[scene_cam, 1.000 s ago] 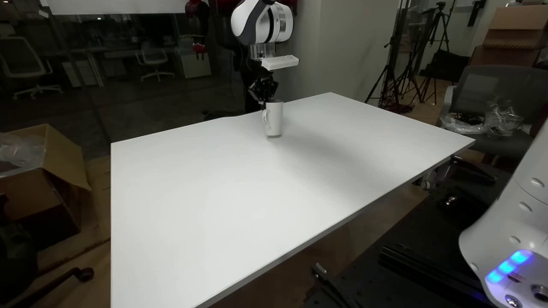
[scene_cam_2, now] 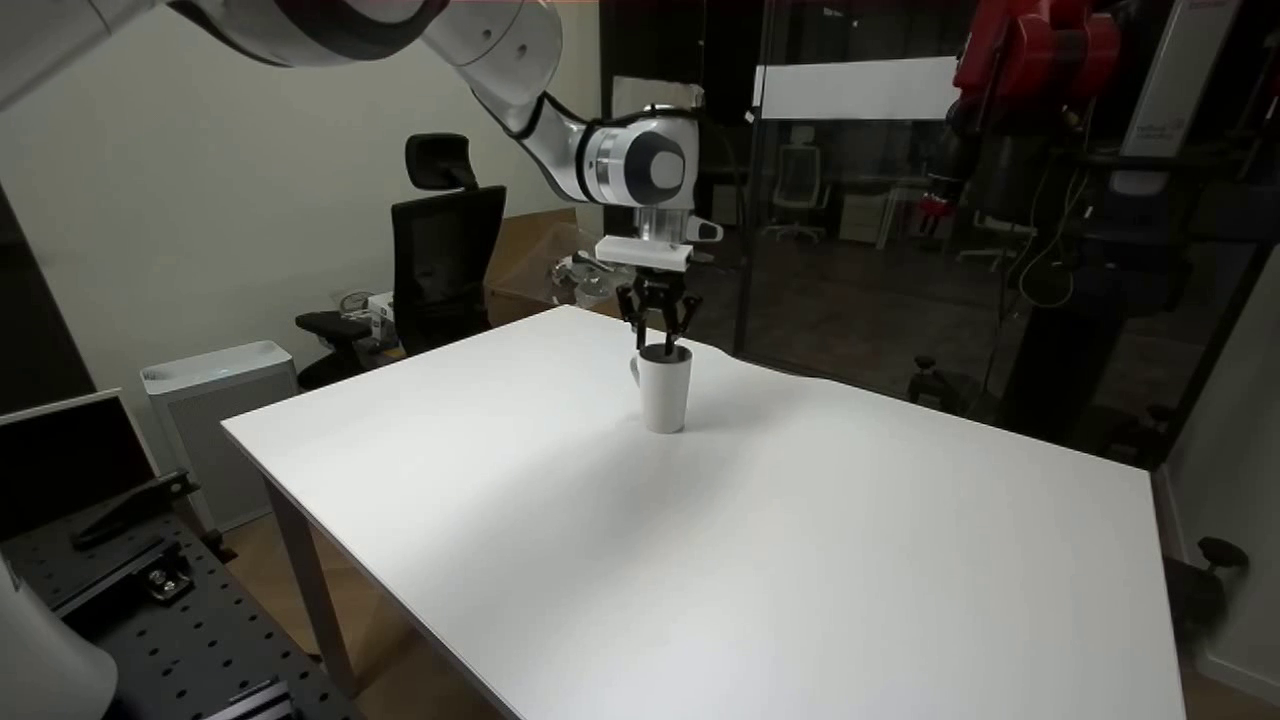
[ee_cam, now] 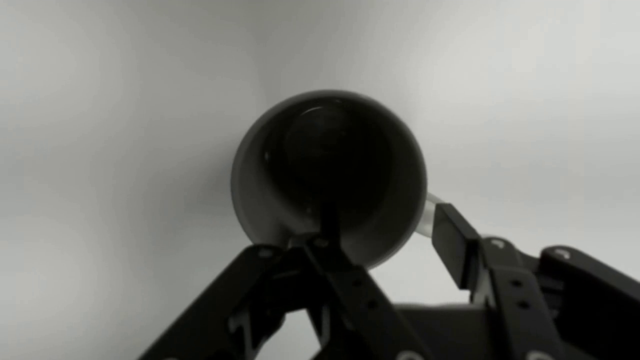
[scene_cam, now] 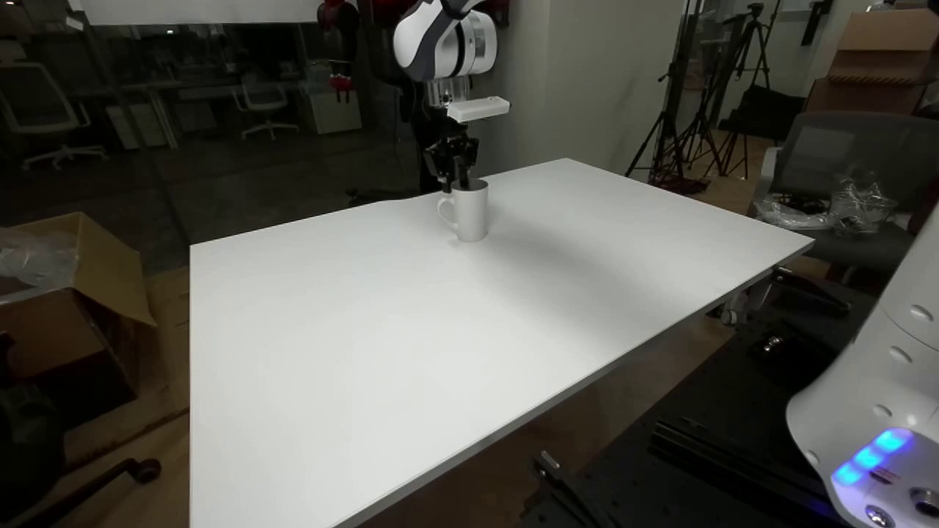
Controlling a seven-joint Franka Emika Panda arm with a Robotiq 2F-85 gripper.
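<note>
A white mug [scene_cam: 472, 214] stands upright on the white table [scene_cam: 370, 334], towards its far edge. My gripper [scene_cam_2: 655, 346] points down over the mug's rim with its fingers part open. Seen from the wrist, one of the fingers [ee_cam: 330, 225] reaches inside the mug, while the other is outside, close to the handle [ee_cam: 427, 217]. The rim passes between the two fingers, and a gap shows on the outer side, so the mug is not clamped. The mug's inside is dark, and its floor is hard to make out.
Apart from the mug, the tabletop is bare, with wide free room on all sides but the far edge. A cardboard box [scene_cam: 79, 299] sits on the floor beyond the left edge. An office chair [scene_cam_2: 450, 246] stands behind the table.
The mug was slightly higher, its base seemingly off the table; now it rests lower, on the surface. My fingers have spread apart at its rim, and its handle has turned more to the side.
</note>
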